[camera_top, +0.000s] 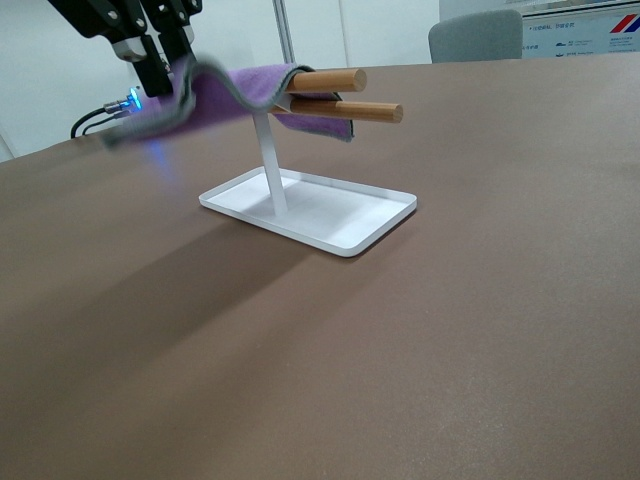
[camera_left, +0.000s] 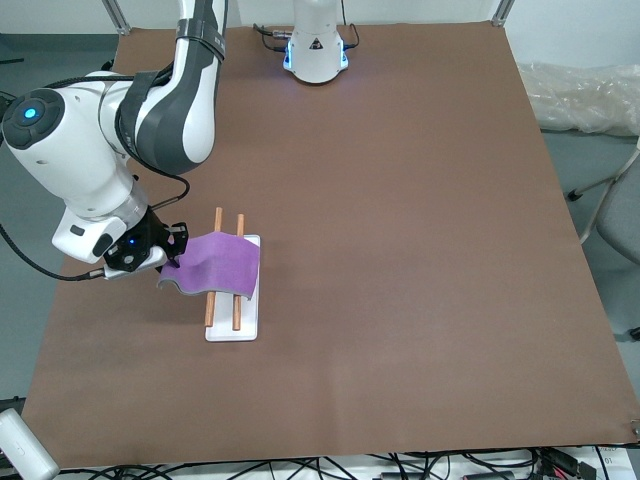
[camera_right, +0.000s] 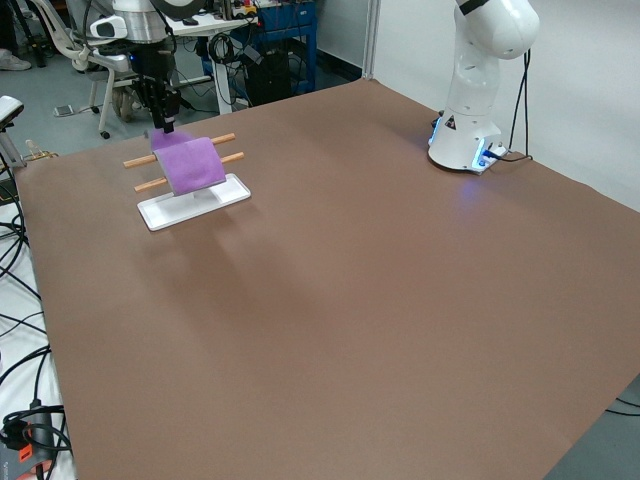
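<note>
A purple cloth (camera_left: 215, 262) lies draped over two wooden rods (camera_top: 350, 110) of a rack with a white tray base (camera_right: 205, 200). My gripper (camera_top: 170, 70) is at the cloth's left edge in the top view, its dark fingers close against the fabric; in the right view it sits just above the cloth (camera_right: 192, 165). The cloth's near edge looks lifted and blurred there. Whether the fingertips are closed on it is hidden.
A brown table (camera_left: 400, 250) is mostly clear. My own white base (camera_left: 315, 55) stands at the back. Cables run along the table's outer edge, and a chair (camera_left: 620, 210) is beyond it.
</note>
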